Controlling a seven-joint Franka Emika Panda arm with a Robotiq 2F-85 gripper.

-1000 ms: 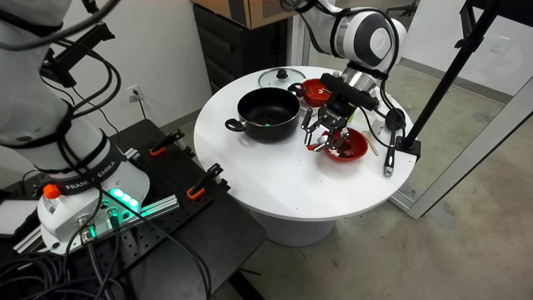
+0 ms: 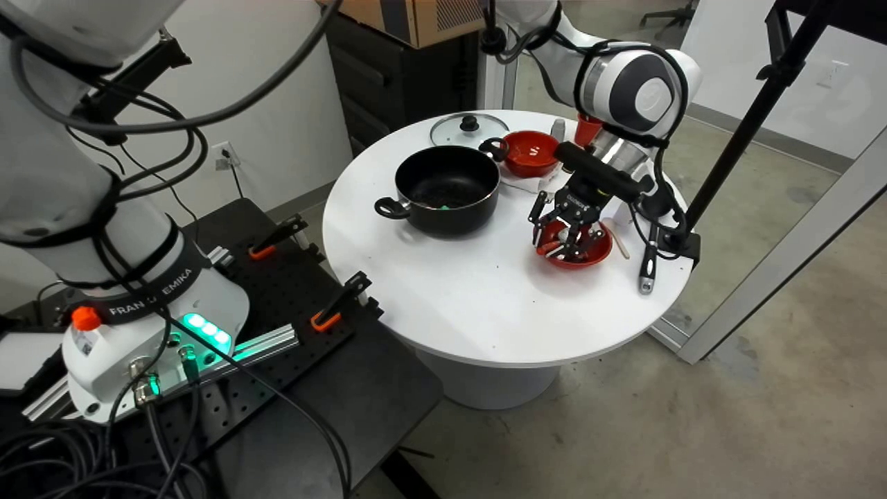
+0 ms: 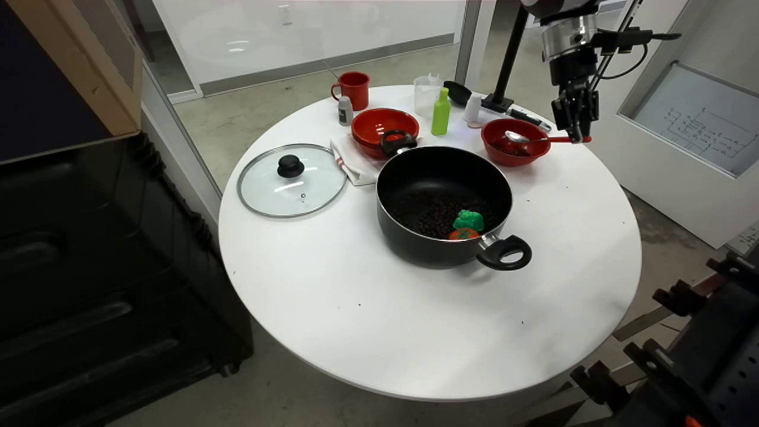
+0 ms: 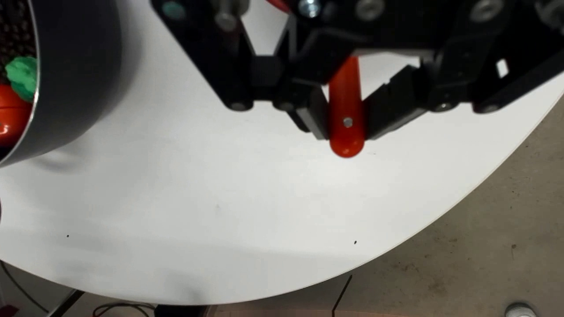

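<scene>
In the wrist view, my gripper is shut on the red handle [image 4: 347,138] of a spoon, one pad pressed to each side. Exterior view 2 shows the spoon's metal head [image 3: 516,136] at the red bowl [image 3: 512,158], over dark contents; whether it touches them I cannot tell. The handle stretches past the bowl's rim to my gripper [image 3: 577,135], which hangs beside the bowl. From exterior view 1, my gripper [image 2: 569,237] covers much of that bowl [image 2: 594,254].
A black pot [image 3: 420,245] holding dark beans, a green piece and a red piece stands mid-table. Around it are a glass lid [image 3: 274,196], stacked red bowls [image 3: 370,128], a green bottle [image 3: 441,114] and a red mug [image 3: 354,89]. The table's front is clear.
In exterior view 1 my arm and gripper have shifted to the right, so the gripper now covers more of the red bowl. Pot, bowl and lid have stayed put.
</scene>
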